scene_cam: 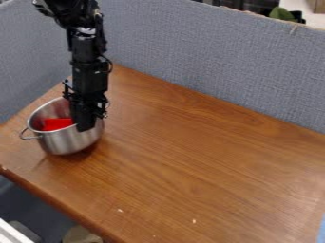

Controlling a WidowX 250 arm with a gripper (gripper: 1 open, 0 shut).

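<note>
A steel pot [66, 141] with a wire handle sits at the left edge of the wooden table, holding a red object [55, 123]. The black gripper [86, 121] reaches down into the pot's right side, close against the rim. Its fingers are dark and partly hidden by the pot, so I cannot see clearly how they stand or whether anything is between them.
The wooden table [203, 161] is clear to the right and front. Grey padded walls [203, 57] rise behind and to the left. The table's front-left edge is just beside the pot.
</note>
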